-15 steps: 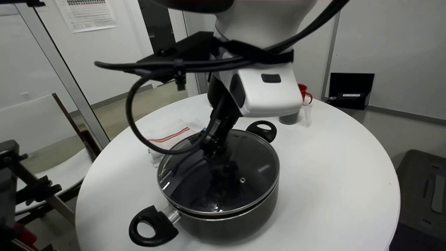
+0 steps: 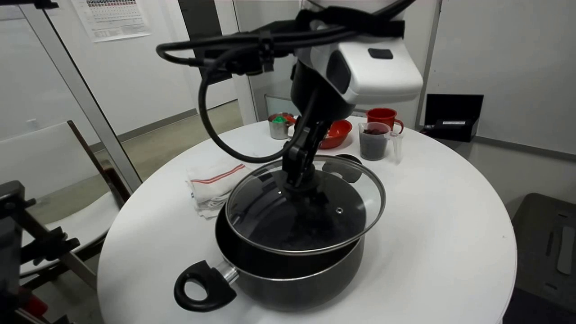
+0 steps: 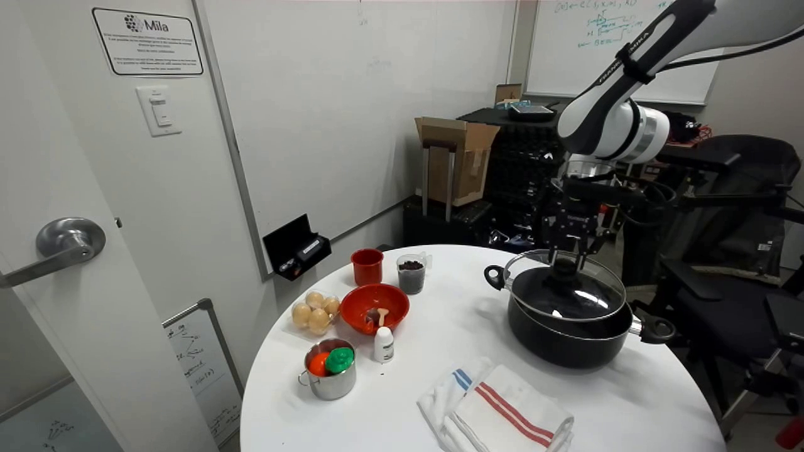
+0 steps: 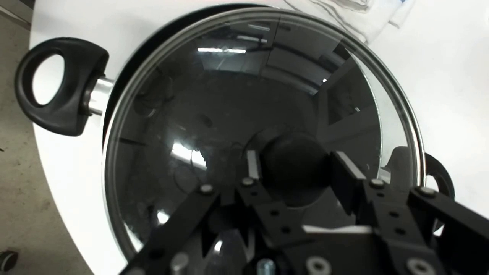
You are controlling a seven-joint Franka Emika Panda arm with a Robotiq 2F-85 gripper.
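A glass lid [image 2: 281, 227] with a steel rim hangs a little above the black pot [image 2: 308, 286], offset toward the pot's far handle, so the pot's near inside shows. My gripper is shut on the lid's round black knob [image 4: 295, 165], one finger on either side of it. In the second exterior view the gripper [image 3: 566, 260] stands over the middle of the lid [image 3: 595, 294], with the pot [image 3: 565, 339] below. What the pot holds, if anything, cannot be made out.
A striped towel [image 3: 512, 410] lies beside the pot. Farther off stand a steel cup [image 3: 331, 380], a white bottle [image 3: 384, 344], a red bowl [image 3: 399, 305], eggs [image 3: 316, 312], a red mug [image 3: 367, 266] and a measuring cup [image 3: 411, 279]. The table's right side in the first exterior view is clear.
The lid has risen off the pot with my gripper and shifted away from the near handle, toward the right in the first exterior view. The pot has moved slightly.
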